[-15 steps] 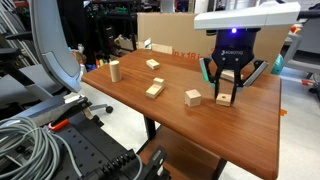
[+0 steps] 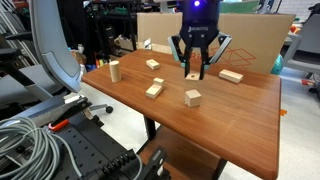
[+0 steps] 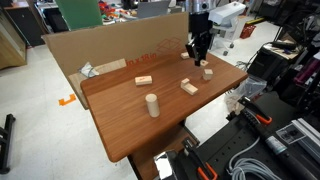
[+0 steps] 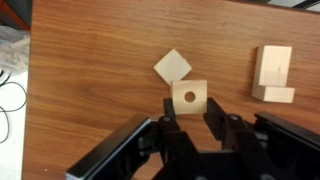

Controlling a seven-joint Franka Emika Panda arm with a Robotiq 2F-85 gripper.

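My gripper [image 2: 192, 73] is shut on a small pale wooden block [image 4: 188, 97], which shows a round tan mark on its face in the wrist view. The held block hangs above the table, clear of its surface. A pale cube [image 2: 192, 98] stands on the table below and nearer the front in exterior view 1. In the wrist view this cube [image 4: 172, 66] lies just beyond the held block, turned like a diamond and partly covered by it. Exterior view 2 has my gripper [image 3: 199, 61] at the right part of the table, close by the cube [image 3: 208, 74].
Flat pale blocks lie apart on the brown table: one at the back [image 2: 231, 76], one at the front [image 2: 154, 91]. A small piece [image 2: 153, 64] and an upright pale cylinder [image 2: 115, 71] stand at the left. The table's front right part is bare in exterior view 1.
With the block in it, my gripper has risen and moved left in exterior view 1, from low over the table right of the cube to above the cube. The cube has stayed put.
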